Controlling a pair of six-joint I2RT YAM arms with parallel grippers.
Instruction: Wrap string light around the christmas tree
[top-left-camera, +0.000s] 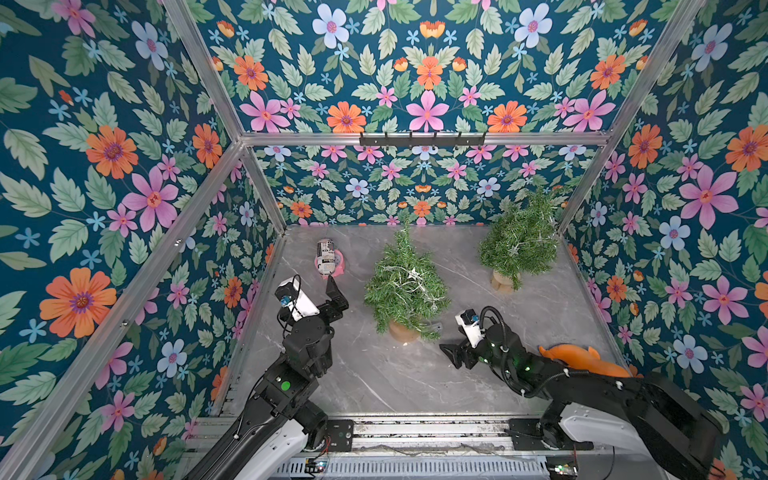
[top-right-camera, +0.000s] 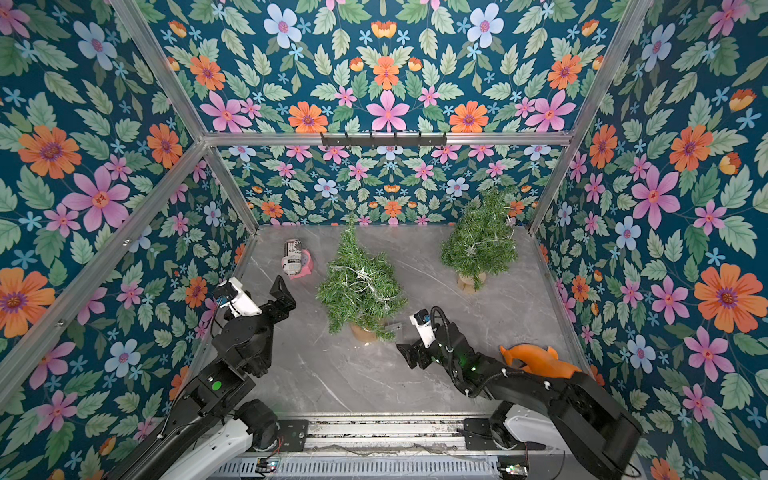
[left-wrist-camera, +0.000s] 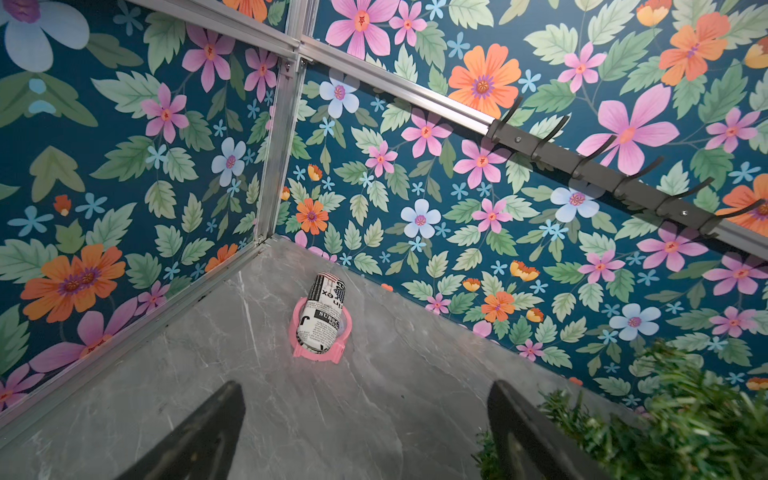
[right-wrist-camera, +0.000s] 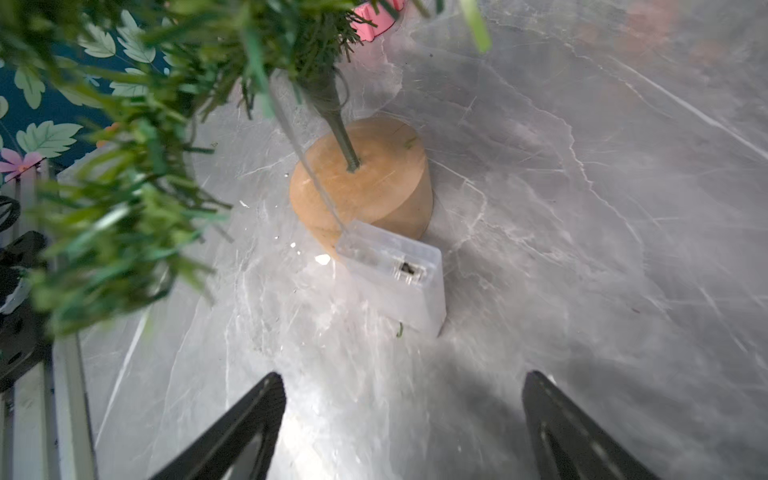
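Note:
In the centre stands a christmas tree (top-left-camera: 408, 284) on a wooden base (right-wrist-camera: 368, 176), with silvery string light (top-left-camera: 413, 276) among its branches. A clear battery box (right-wrist-camera: 390, 276) hangs or rests against that base. My right gripper is open in front of the box, its fingers empty. A second tree (top-left-camera: 518, 240) stands at the back right. My left gripper is open left of the centre tree, with nothing between its fingers.
At the back left a wrapped cylindrical item (left-wrist-camera: 320, 312) sits on a pink object (left-wrist-camera: 340, 344). An orange object (top-right-camera: 536, 360) lies right, partly behind my right arm. A hook rail (top-left-camera: 422, 139) crosses the back wall. The front middle floor is bare.

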